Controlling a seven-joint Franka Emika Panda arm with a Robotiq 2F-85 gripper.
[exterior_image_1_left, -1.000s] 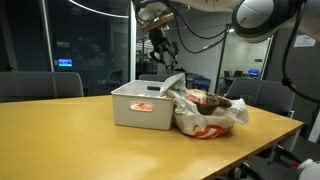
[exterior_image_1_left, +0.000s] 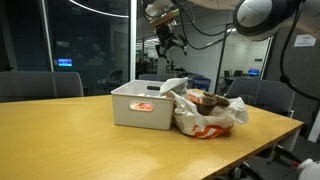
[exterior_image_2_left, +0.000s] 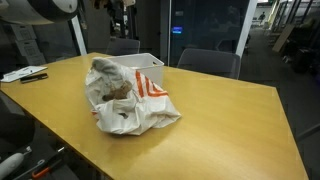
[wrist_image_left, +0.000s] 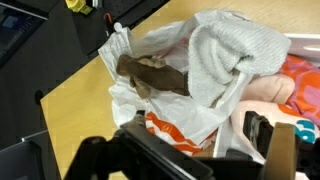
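Note:
My gripper (exterior_image_1_left: 171, 47) hangs open in the air above the white box (exterior_image_1_left: 142, 113), with nothing between its fingers. A white plastic bag with orange print (exterior_image_2_left: 150, 88) lies spread on the table beside the box. In the wrist view, a brown soft item (wrist_image_left: 155, 76) rests on the bag. A crumpled white cloth (wrist_image_left: 232, 52) lies by the box's edge, over part of the bag. Inside the box are a pale pink item (wrist_image_left: 262, 95) and an orange-red patterned one (wrist_image_left: 302, 82); the gripper's fingers partly cover that area.
The wooden table (exterior_image_2_left: 225, 125) is bare over a wide area on one side of the bag. Dark chairs (exterior_image_2_left: 208, 63) stand behind the table. A dark object (exterior_image_2_left: 24, 73) lies toward the table's far left in exterior view 2.
The gripper has shifted slightly right in exterior view 1. The white cloth's raised peak has sunk lower beside the box. The box has stayed in place.

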